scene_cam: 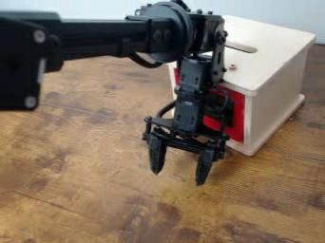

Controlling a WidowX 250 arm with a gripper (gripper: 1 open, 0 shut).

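My black gripper point(181, 163) points down over the wooden table, open, with nothing between its two fingers. Just behind it stands a pale wooden box point(272, 100) with a slot in its top and a red panel point(237, 121) on the front, partly hidden by the arm and gripper.
The brown wooden table point(89, 190) is bare to the left and in front of the gripper. A white wall runs along the back. The arm crosses the upper left of the view.
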